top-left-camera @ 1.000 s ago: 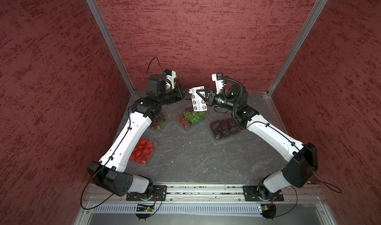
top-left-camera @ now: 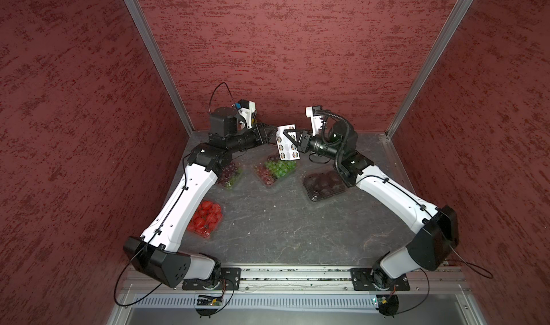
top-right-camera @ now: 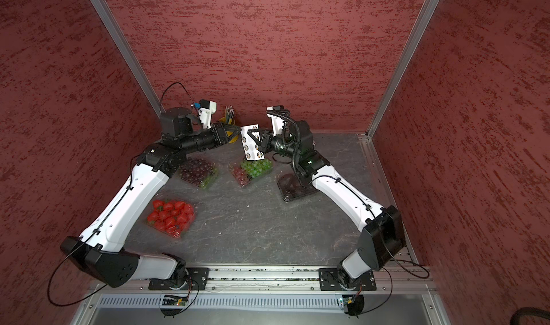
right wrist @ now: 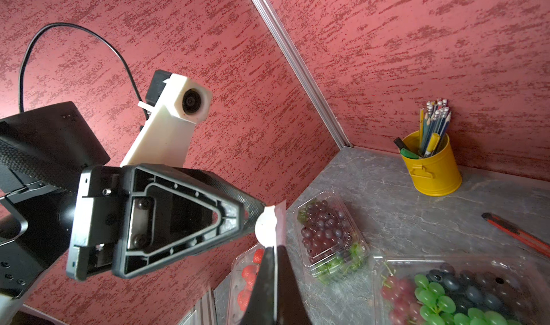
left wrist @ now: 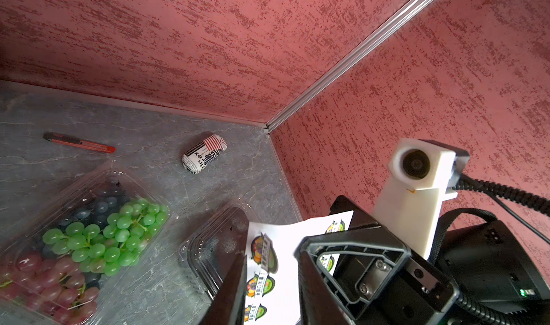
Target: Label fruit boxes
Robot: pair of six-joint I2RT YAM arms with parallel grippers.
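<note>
A white sheet of round fruit labels (top-left-camera: 286, 147) hangs upright in the air, my right gripper (top-left-camera: 290, 135) shut on it near its upper part. In the right wrist view the sheet shows nearly edge-on at the right fingertips. My left gripper is open, facing the sheet's left side, with printed labels (left wrist: 261, 253) showing between its fingers. A round white piece (right wrist: 266, 226) shows at the left fingertip; whether it is a label or the sheet's edge, I cannot tell. Below sit clear boxes of mixed grapes (left wrist: 108, 233), dark grapes (top-right-camera: 198, 171), strawberries (top-right-camera: 170, 216) and dark fruit (top-left-camera: 323, 184).
Behind the left gripper stands a yellow bucket (right wrist: 436, 176) of pencils. A red cutter (left wrist: 80, 142) and a small printed cylindrical item (left wrist: 204, 153) lie near the back wall. The table's front middle (top-left-camera: 275, 227) is bare.
My left gripper has moved slightly toward the sheet's left edge. The right arm and the sheet stay nearly still.
</note>
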